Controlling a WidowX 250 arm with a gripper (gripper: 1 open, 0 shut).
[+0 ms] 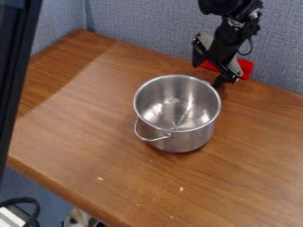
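My black gripper [215, 69] is at the back of the table, reaching down onto a red object [244, 66] near the back edge, just behind the steel pot. The gripper covers part of the red object, and its fingertips are dark and hard to make out. The stainless steel pot [176, 113] with a wire handle stands upright near the middle of the wooden table.
The wooden table [83, 133] is clear on the left, at the front and on the right. A grey padded wall [142, 27] runs along the back. The table's front left edge drops to cables and fittings at lower left.
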